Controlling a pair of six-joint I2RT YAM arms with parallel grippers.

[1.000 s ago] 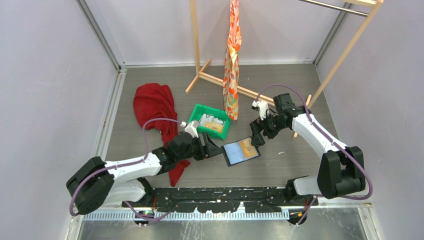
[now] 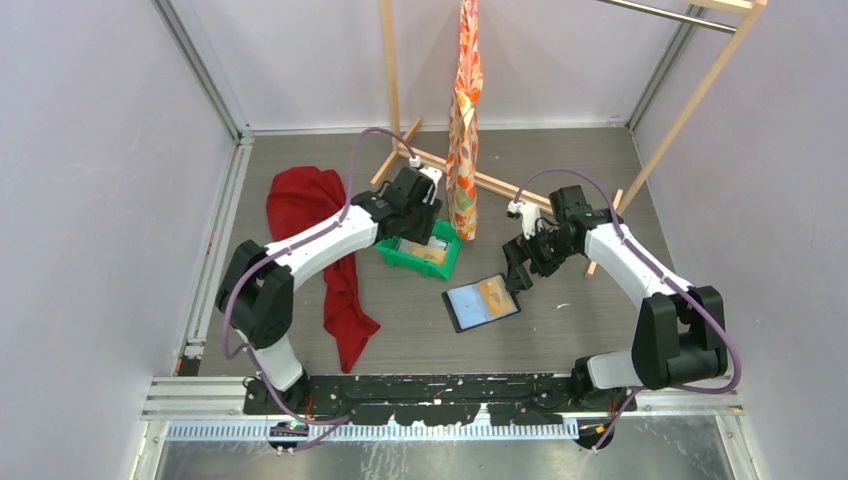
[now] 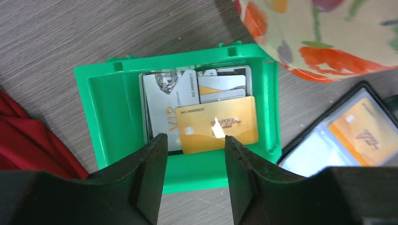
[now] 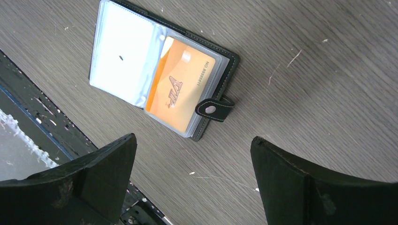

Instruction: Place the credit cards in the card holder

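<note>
Several cards lie in a green box (image 3: 101,126); in the left wrist view an orange card (image 3: 206,119) rests over the edge of a white card (image 3: 159,89). My left gripper points down above the box, its fingers apart and empty, partly covering the box in the top view. The open card holder (image 4: 123,51) lies flat on the table, its clear sleeve holding an orange card (image 4: 185,77); a black snap strap (image 4: 215,110) sticks out at its edge. Beside the holder, my right gripper is open with nothing between its fingers.
Red cloth (image 2: 345,300) lies left of the box. A floral cloth (image 2: 462,140) hangs from a wooden rack (image 2: 390,70) close beside the box. Bare table (image 2: 590,320) lies right of the holder.
My left gripper has swung from beside the holder's left edge up and back to over the green box. The right arm, box and card holder look almost unchanged.
</note>
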